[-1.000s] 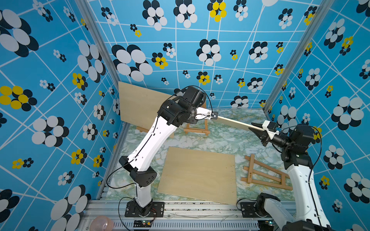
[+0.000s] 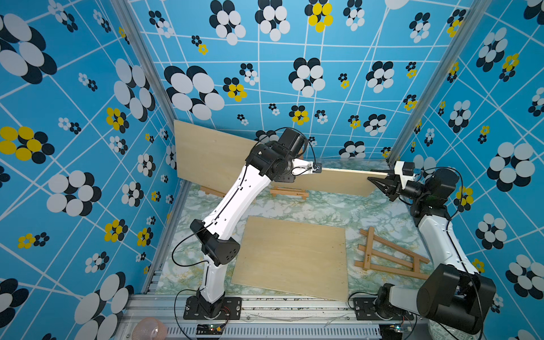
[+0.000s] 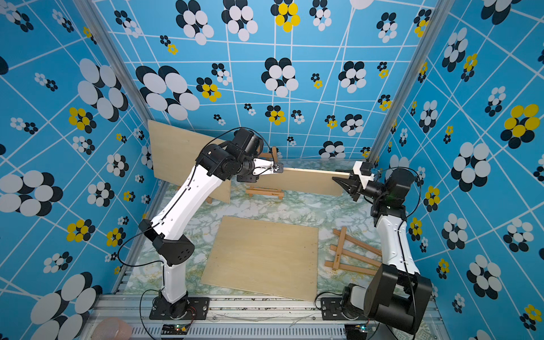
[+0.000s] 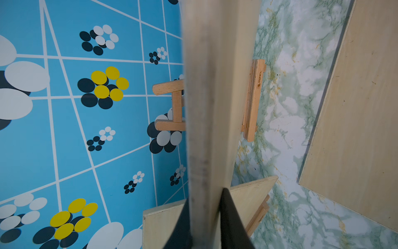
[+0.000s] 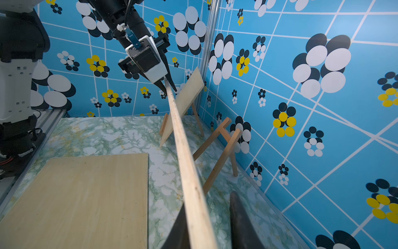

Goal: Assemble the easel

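Observation:
A wooden board [image 2: 342, 180] spans between both grippers, nearly level, at the back of the area. My left gripper [image 2: 294, 172] is at its left end and my right gripper [image 2: 380, 180] at its right end, each with the board between its fingers. In the left wrist view the board [image 4: 207, 103] fills the middle between the fingers; in the right wrist view its edge [image 5: 180, 137] runs away toward the left gripper. Behind it stands a small wooden easel [image 5: 228, 149], partly hidden.
Another board [image 2: 209, 153] leans on an easel at the back left. A flat board [image 2: 289, 257] lies on the marble floor at the front middle. A folded wooden frame [image 2: 391, 255] lies at the front right. Floor between these is clear.
The board and both grippers have moved toward the back, mostly at the right end, which has risen in the top left view; the board now runs more nearly straight across.

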